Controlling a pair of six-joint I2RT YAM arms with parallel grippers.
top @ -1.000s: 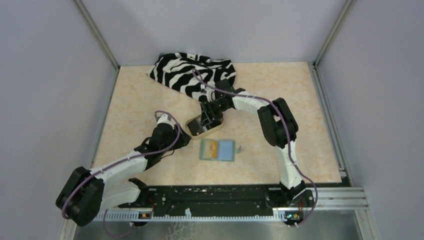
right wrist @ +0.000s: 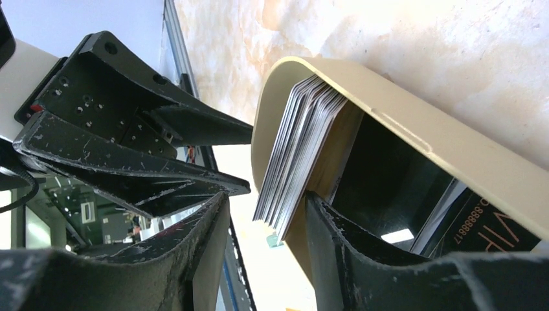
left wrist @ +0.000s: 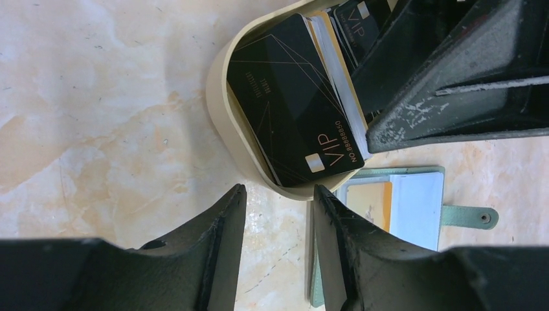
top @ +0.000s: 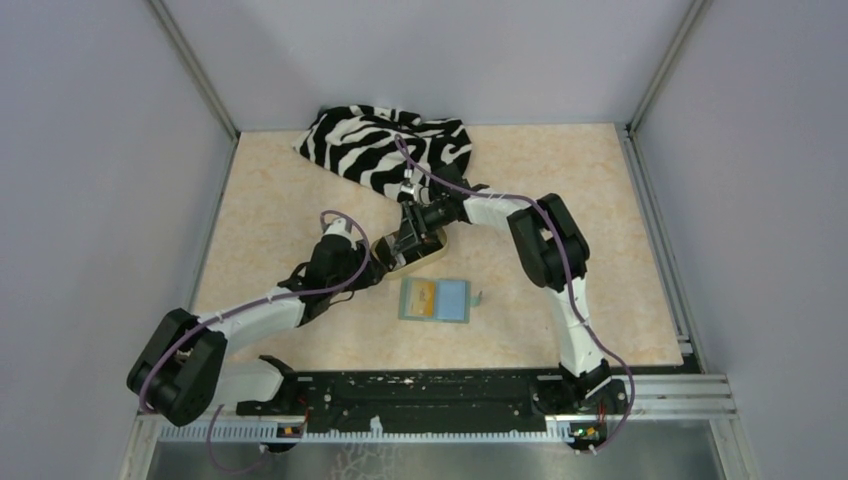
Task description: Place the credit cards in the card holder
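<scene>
The cream tray (top: 432, 257) holds black VIP cards (left wrist: 291, 103). In the right wrist view a card stack (right wrist: 298, 149) stands on edge at one end of it. My right gripper has its fingers apart on either side of the stack's lower end, over the tray. My left gripper is at the tray's left end, fingertips apart in its wrist view; whether anything is held between them is unclear. The card holder (top: 450, 300), teal with yellow and blue panels, lies open in front of the tray.
A zebra-striped cloth (top: 350, 145) lies at the back. Both arms crowd the tray closely. The table (top: 570, 170) is clear at the far right and far left.
Over the last second my left arm has moved slightly right and toward the back, to the tray's end. My right arm has shifted only slightly.
</scene>
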